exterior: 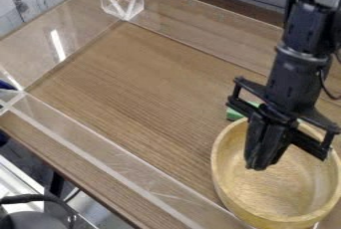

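Observation:
The black arm comes down from the top right, with its gripper (266, 143) over the rear part of a round, pale yellow bowl (273, 198) at the bottom right. The gripper looks shut, with nothing visible between its fingers. A small green object (236, 112) shows behind the bowl, partly hidden by the gripper.
The wooden tabletop (134, 84) is clear to the left and middle. Transparent low walls run along its edges, with a clear bracket (123, 4) at the back left. Black cables lie at the lower left, off the table.

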